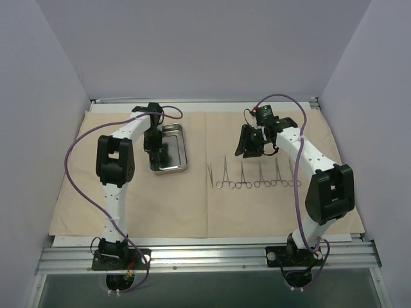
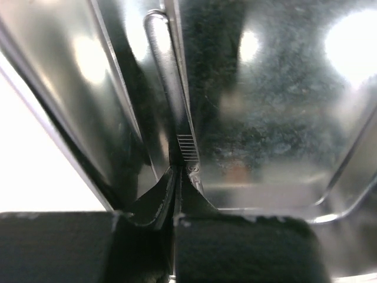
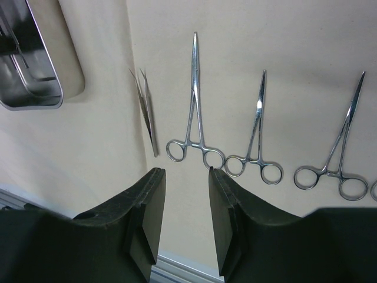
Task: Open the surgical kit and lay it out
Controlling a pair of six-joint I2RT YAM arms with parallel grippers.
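Note:
In the left wrist view, a slim scalpel handle (image 2: 166, 71) with a ridged grip lies along the left inner side of the metal tray (image 1: 186, 159). My left gripper is shut inside the tray, its fingertips at the near end of that handle; whether the handle is pinched cannot be made out. Metal tweezers (image 3: 145, 112) rest on the cloth right of the tray. Beside them several ring-handled clamps and scissors, such as this clamp (image 3: 196, 100), stand in a row. Above that row my right gripper is open with nothing between its fingers.
Beige cloth (image 1: 167, 205) covers the table, with a fold line down the middle. Bare cloth stretches in front of the tray and behind the tool row. Grey walls (image 1: 199, 58) enclose the back and sides.

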